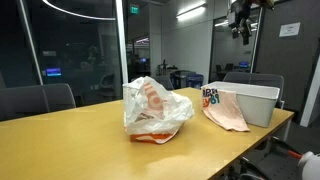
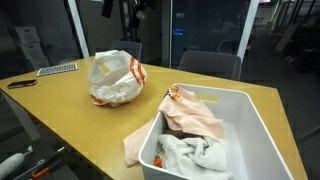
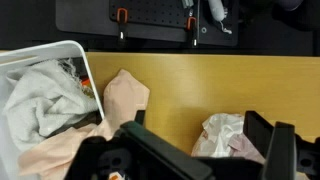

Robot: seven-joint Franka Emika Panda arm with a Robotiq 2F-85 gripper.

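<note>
My gripper [image 1: 240, 38] hangs high above the table, open and empty; its dark fingers [image 3: 132, 150] stand wide apart in the wrist view. Below it and to one side lies a crumpled white plastic bag [image 2: 118, 80] with orange-red print. A white bin [image 2: 255, 115] stands on the table, holding a bunched white towel [image 2: 195, 155]. Draped over the bin's rim is a pale pink cloth [image 1: 226, 109], part inside and part spread on the tabletop. Something dark and patterned [image 1: 210, 97] shows beside the cloth at the bin, too small to make out.
The wooden table [image 1: 60, 135] is bare across a wide stretch on the bag's far side from the bin. A keyboard [image 2: 57, 69] and a dark flat object [image 2: 21, 85] lie toward one end. Office chairs [image 2: 210, 66] stand behind the table.
</note>
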